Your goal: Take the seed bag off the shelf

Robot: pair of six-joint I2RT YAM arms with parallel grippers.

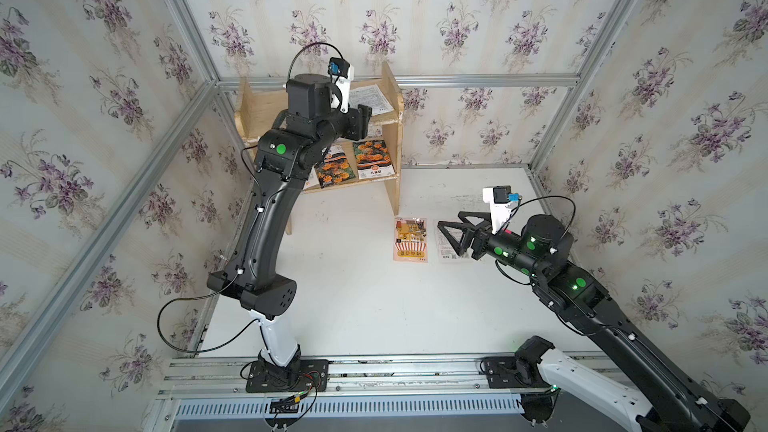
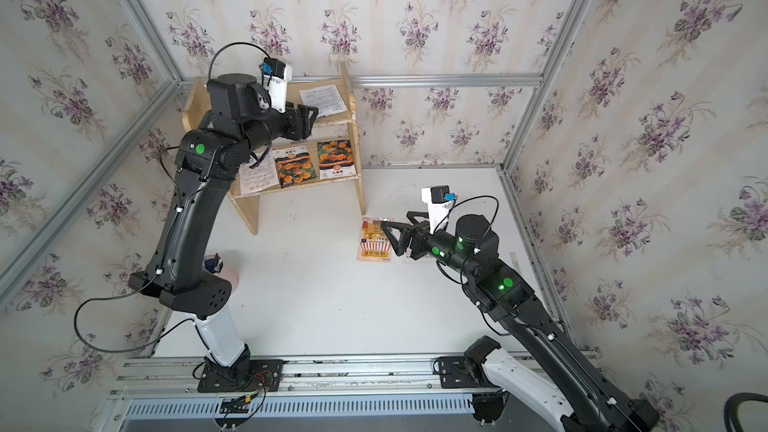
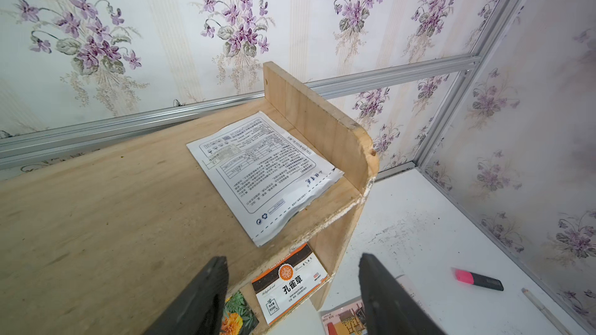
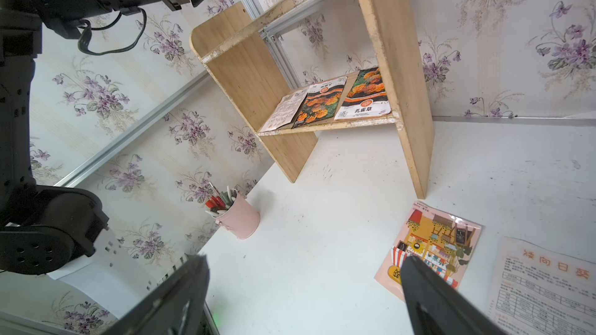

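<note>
On the top board of the wooden shelf (image 3: 99, 229) a white seed bag (image 3: 260, 170) lies flat, printed side up, close to the right side wall. My left gripper (image 1: 360, 121) hovers near the shelf's front, with the bag (image 1: 370, 98) just behind it. Its fingers (image 3: 208, 297) stand apart in the left wrist view, and nothing is between them. Several seed bags rest on the lower board, among them one with orange flowers (image 4: 366, 94). Over the table at the right, my right gripper (image 1: 456, 234) is open and empty.
A colourful packet (image 4: 431, 245) and a white printed packet (image 4: 534, 288) lie on the table. A pink cup (image 4: 241, 217) of pens stands at the left. A pink marker (image 3: 478, 279) lies at the right. The table's front is clear.
</note>
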